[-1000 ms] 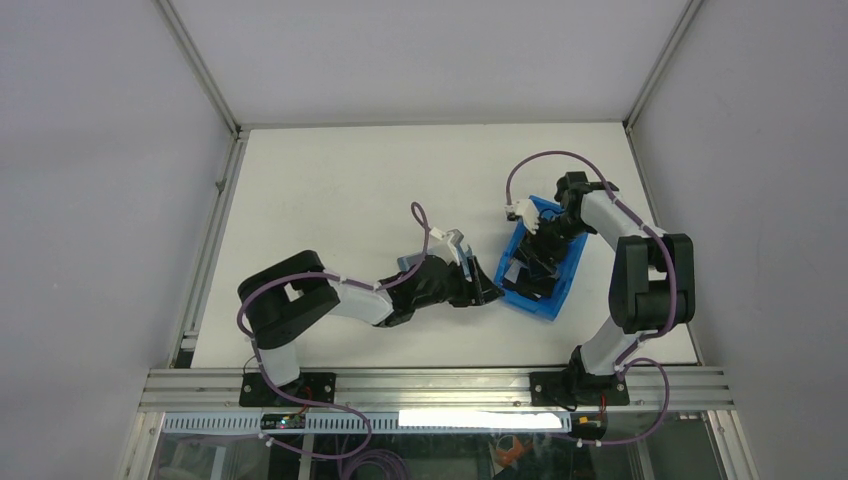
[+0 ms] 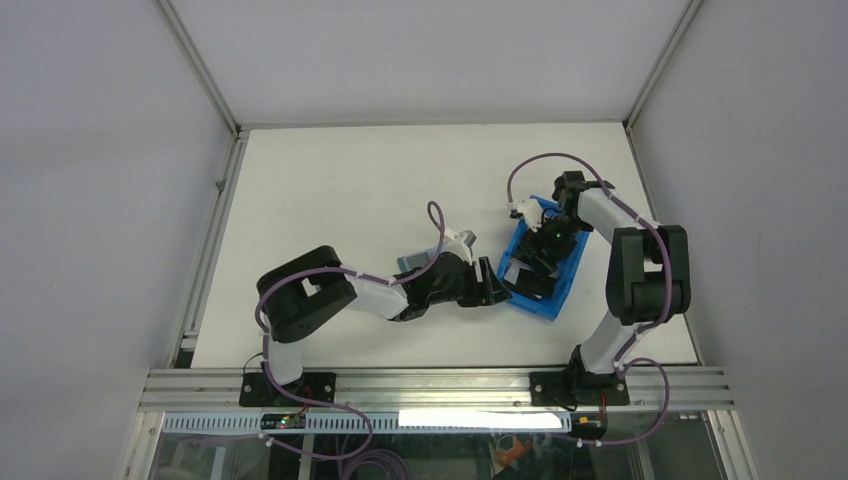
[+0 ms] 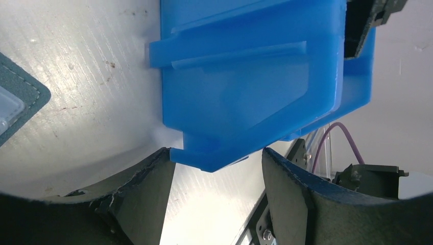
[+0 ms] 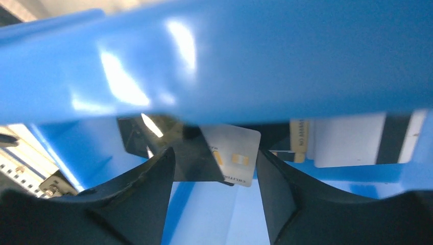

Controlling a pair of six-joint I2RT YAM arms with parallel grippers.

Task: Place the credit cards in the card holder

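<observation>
Several credit cards lie in the blue bin (image 2: 545,306); a white card (image 4: 236,145) with a chip overlaps a black card (image 4: 196,168), and a white card (image 4: 347,143) with a dark stripe lies further right. My right gripper is inside the bin, open, its fingertips spread on either side of the chip card; whether they touch it I cannot tell. My left gripper stands part open at the bin's near corner, with the blue rim (image 3: 209,161) between its fingertips. The grey card holder (image 2: 413,262) with clear pockets lies flat left of the bin, partly hidden by the left arm.
The bin's walls stand around the right gripper, and one wall (image 4: 230,61) blocks much of the right wrist view. Behind and to the left of the holder, the white table (image 2: 330,190) is clear.
My left gripper has shifted slightly to the right, onto the bin's near corner. The right arm has hardly moved; bin and holder look unchanged in place.
</observation>
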